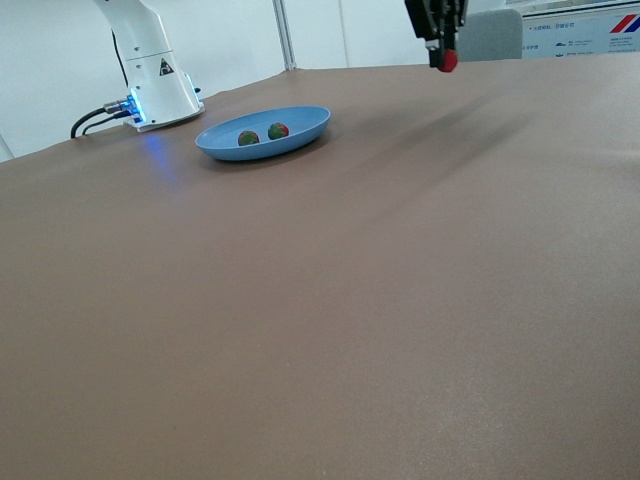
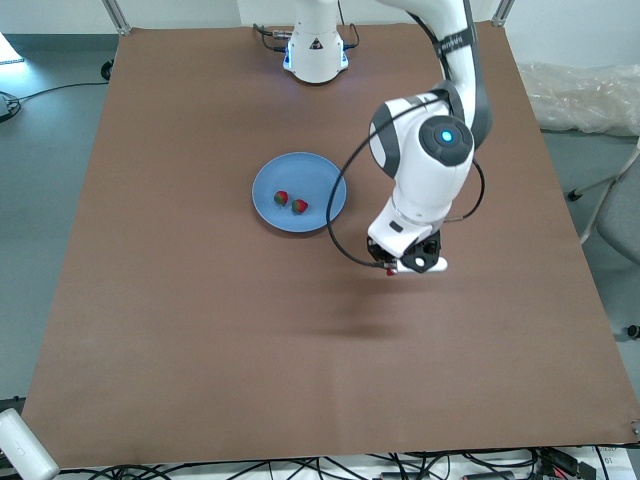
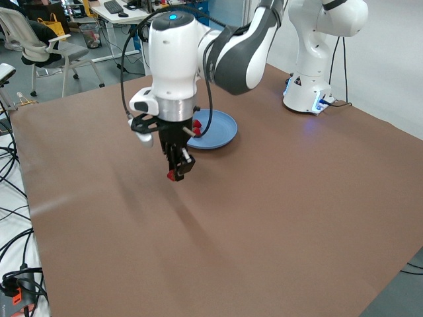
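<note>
A blue plate (image 2: pixel 299 176) holds two strawberries (image 2: pixel 282 198) (image 2: pixel 299 206), which also show in the top view on the plate (image 1: pixel 263 150). My gripper (image 3: pixel 177 173) hangs above the brown table beside the plate. A red strawberry (image 1: pixel 449 60) is at its fingertips in the top view and looks held between them. In the camera left view the gripper is mostly hidden under the wrist, with a bit of red showing.
The brown table (image 2: pixel 250 350) is mostly bare, with free room in its middle and front. The arm's base (image 2: pixel 315 55) stands at the back edge with cables. Cables and equipment lie along the outer edges.
</note>
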